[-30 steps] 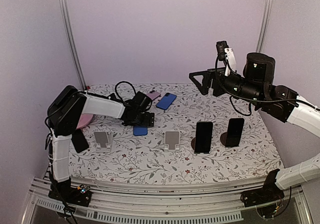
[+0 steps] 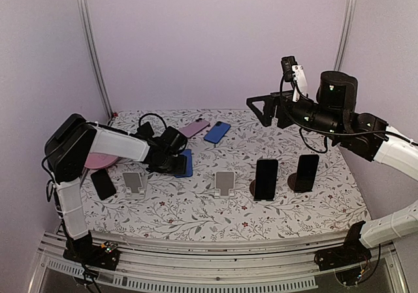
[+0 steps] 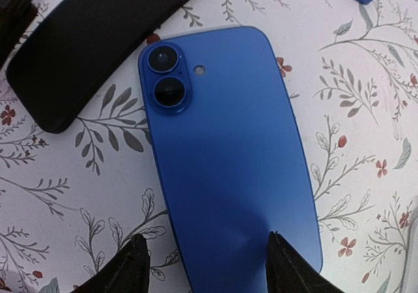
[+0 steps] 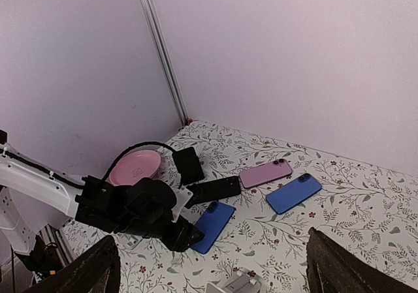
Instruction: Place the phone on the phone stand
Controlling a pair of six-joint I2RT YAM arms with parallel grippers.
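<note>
A blue phone (image 3: 228,156) lies camera-side up on the floral table, with my left gripper (image 2: 177,166) low over its near end. In the left wrist view, one fingertip is beside the phone's left edge, the other over its back; whether they grip it is unclear. My right gripper (image 2: 258,110) is raised at the back right, open and empty. White stands (image 2: 224,183) (image 2: 134,182) are at the front centre and left. Two upright black phones or panels (image 2: 266,179) (image 2: 305,173) stand at the right.
A second blue phone (image 2: 217,132), a pink phone (image 2: 194,127) and a black phone (image 4: 219,188) lie behind. A pink plate (image 4: 135,168) is at the left, another black phone (image 2: 103,184) at the front left. The back right of the table is clear.
My left gripper has moved left and slightly toward the front, uncovering more of the blue phone in the top view. The right arm is nearly unchanged.
</note>
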